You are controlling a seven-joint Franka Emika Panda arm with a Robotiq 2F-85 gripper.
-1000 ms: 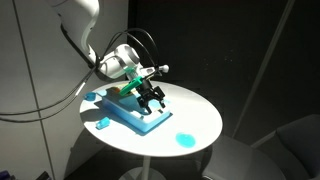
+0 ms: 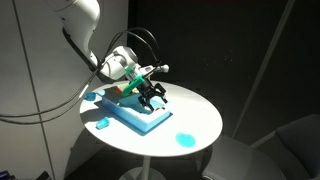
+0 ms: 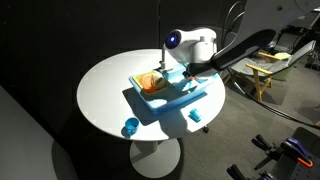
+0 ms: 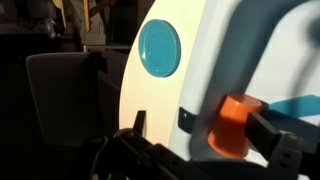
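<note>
My gripper is open, pointing down over the blue tray on the round white table. In the wrist view an orange, cup-like piece lies by the tray's wall, between the gripper's spread fingers and closer to the right one. No grip on it shows. Outside the tray, a flat teal disc rests on the tabletop. Orange and pale items sit at one end of the tray in exterior view 2. The arm hides part of the tray's inside.
A blue cup stands near the table's edge, and a small blue block-like piece lies beside the tray. Bare tabletop stretches away from the tray. Dark chairs stand beyond the table.
My gripper has shifted only slightly over the tray. The objects on the table look the same as before.
</note>
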